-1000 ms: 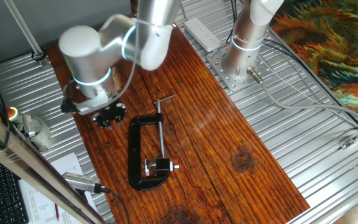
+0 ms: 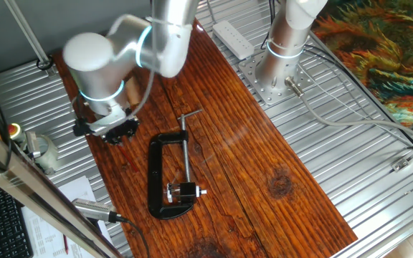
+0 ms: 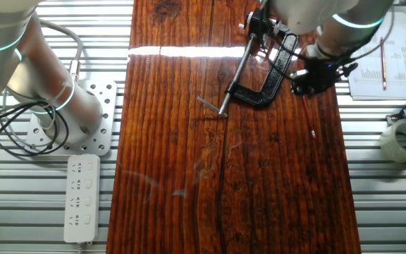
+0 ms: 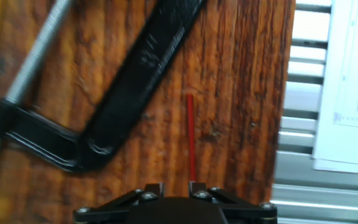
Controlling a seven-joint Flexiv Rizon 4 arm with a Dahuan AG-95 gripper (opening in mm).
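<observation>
A thin red stick [image 4: 191, 134] lies on the brown wooden board [image 4: 241, 81], its near end by the right fingertip in the wrist view. My gripper is over the board, its two fingers slightly apart with a narrow gap and no held object visible. Seen from the first exterior view, the gripper [image 2: 124, 137] is above the board's left edge, left of a black C-clamp [image 2: 155, 172]. The second exterior view shows the stick [image 3: 309, 118] just below the gripper [image 3: 302, 89]; its upper part is hard to make out there.
The clamp's metal screw [image 2: 186, 159] and crossbar lie flat on the board. Papers [image 4: 353, 87] are beyond the board's edge, near a tape roll [image 3: 405, 138]. A white power strip [image 3: 82, 199] sits across from them. Most of the board is clear.
The arm shifted slightly toward the left. The gripper now stands slightly left of its place one second ago. Clamp and board stayed put.
</observation>
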